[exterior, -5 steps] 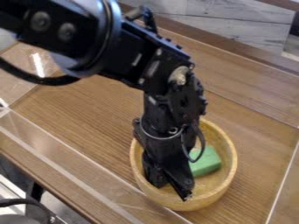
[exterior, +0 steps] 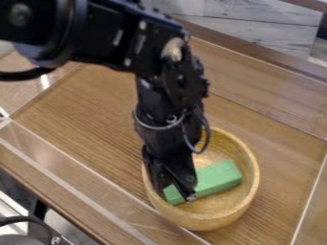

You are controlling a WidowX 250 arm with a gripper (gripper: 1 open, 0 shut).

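A round wooden bowl (exterior: 236, 209) sits on the table at the lower right, holding a green rectangular block (exterior: 217, 177). My black gripper (exterior: 177, 187) reaches down into the bowl's left side, over the left end of the block. Its fingertips are dark and partly hidden, so whether they touch the block is unclear; the fingers look closed.
The wooden table (exterior: 79, 120) is clear to the left and behind the bowl. A pale panelled wall (exterior: 274, 29) stands at the back, and the table's edge with dark cables is at the lower left.
The arm has moved up and back from the bowl's front, uncovering more of the green block and the bowl.
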